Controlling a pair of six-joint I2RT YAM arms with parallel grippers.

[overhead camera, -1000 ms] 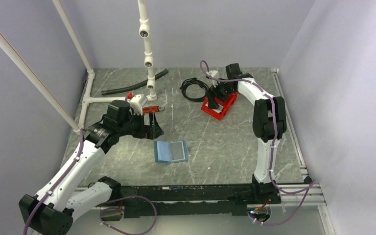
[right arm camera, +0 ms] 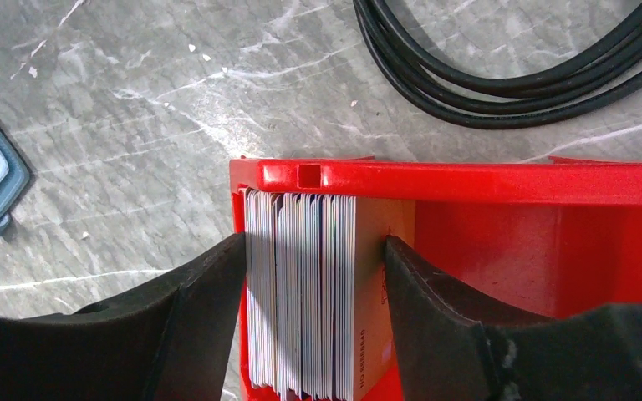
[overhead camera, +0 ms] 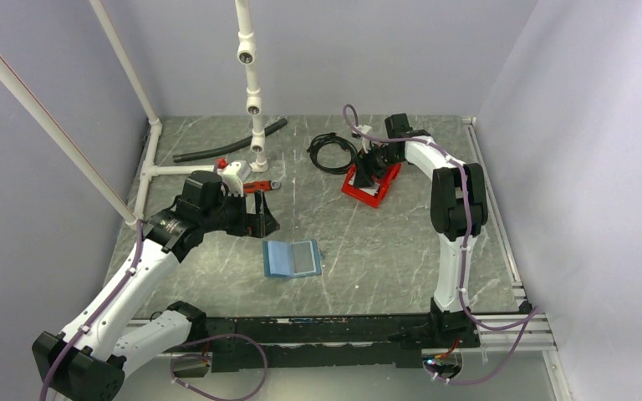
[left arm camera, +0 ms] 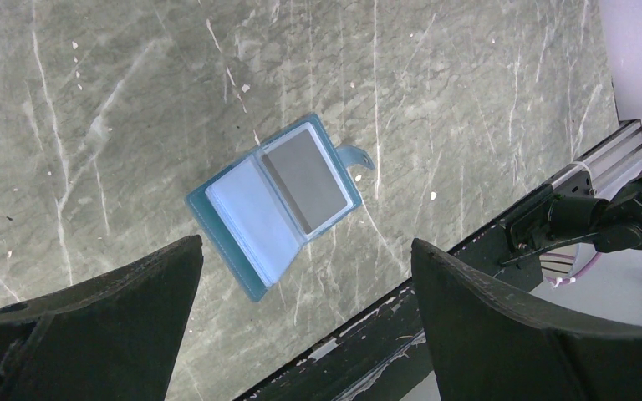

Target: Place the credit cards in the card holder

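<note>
In the left wrist view the blue card holder (left arm camera: 255,219) lies spread flat on the table, with a grey window (left arm camera: 305,180) and a strap tab (left arm camera: 357,156). My left gripper (overhead camera: 259,217) hovers beyond its upper left side, open and empty. A thick stack of white-edged cards (right arm camera: 301,292) stands at the left end of the red box (right arm camera: 468,180), an orange card face (right arm camera: 376,284) on its right side. The fingers of my right gripper are spread on either side of this stack. Whether both touch it cannot be told.
A coiled black cable (overhead camera: 318,167) lies just left of the red box. Red pliers (overhead camera: 261,185) and a black tube (overhead camera: 217,152) are behind my left gripper. Bare table stretches between the holder and the box.
My right gripper has shifted slightly toward the front at the red box, and the box has moved forward a little. The left arm and the card holder have not moved.
</note>
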